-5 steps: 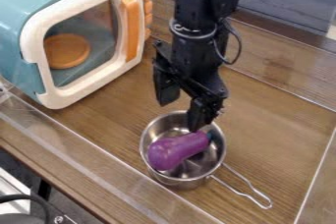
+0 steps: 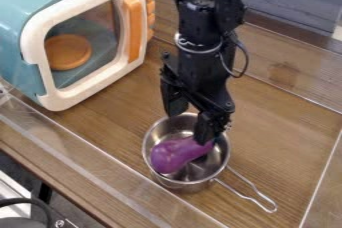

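My black gripper (image 2: 190, 122) hangs open, its fingers reaching down over the rim and inside of a steel pot (image 2: 160, 172) that has a wire handle pointing to the lower right. A purple eggplant (image 2: 175, 154) lies in the pot below the fingers; its upper end is close to the right finger, and whether they touch is unclear.
A toy microwave (image 2: 47, 7) with a light blue body, white door frame and orange handle stands at the upper left, an orange disc (image 2: 68, 51) inside. The wooden table (image 2: 274, 117) is clear to the right. A black cable is at the lower left.
The gripper has shifted slightly and sits a little lower over the pot. The eggplant and pot look almost unchanged.
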